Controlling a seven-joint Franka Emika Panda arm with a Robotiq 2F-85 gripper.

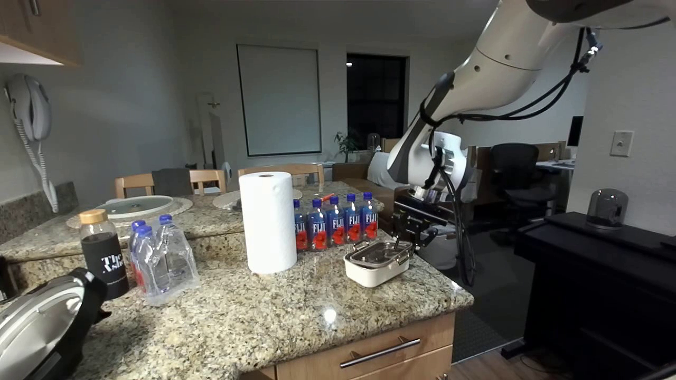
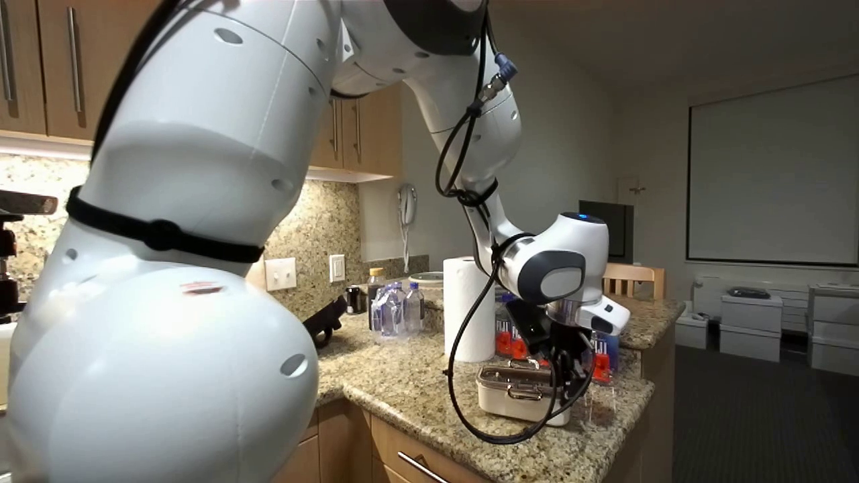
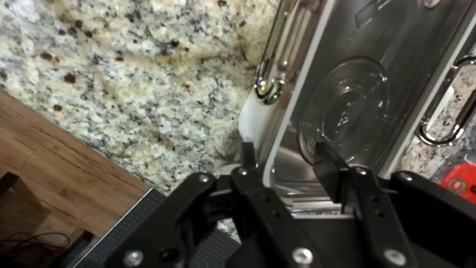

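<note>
An oblong cream container (image 1: 374, 273) with a clear lid (image 3: 348, 107) and metal clasps (image 3: 269, 91) sits on the counter near its right-hand end. My gripper is at the near end of the container in the wrist view. Its fingers stand apart, part open, with the container's edge passing between them. One finger (image 3: 248, 154) lies outside that edge, the other (image 3: 324, 163) over the clear lid. Whether either finger touches the container, I cannot tell. In exterior view 2 the hanging cable and the hand partly cover the container's right end.
Several water bottles (image 1: 336, 222) stand in a row behind the container, with a paper towel roll (image 1: 269, 225) to their left. Wrapped bottles (image 1: 161, 263) and a dark flask (image 1: 103, 259) are farther left. The front middle of the counter (image 1: 272, 316) is clear.
</note>
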